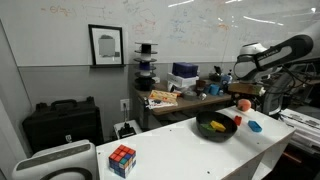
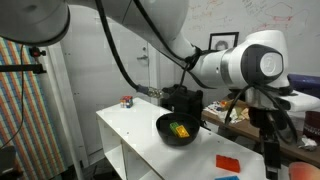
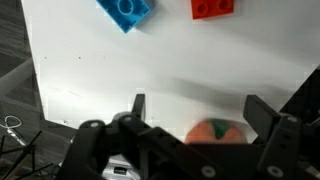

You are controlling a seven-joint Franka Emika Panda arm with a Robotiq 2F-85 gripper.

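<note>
My gripper is open, its two fingers apart with nothing between them. In the wrist view, a round orange thing with a dark green patch shows at the bottom, partly hidden by the gripper body. A blue block and a red block lie near the top edge, away from the fingers. In exterior view 2 the gripper points down over the right part of the white table, beside the orange thing. A black pan holding yellow and green things stands left of the blocks.
A multicoloured cube sits at the table's other end, near a white appliance. Between the cube and the pan the white tabletop is clear. Storage boxes and a wooden bench stand behind the table.
</note>
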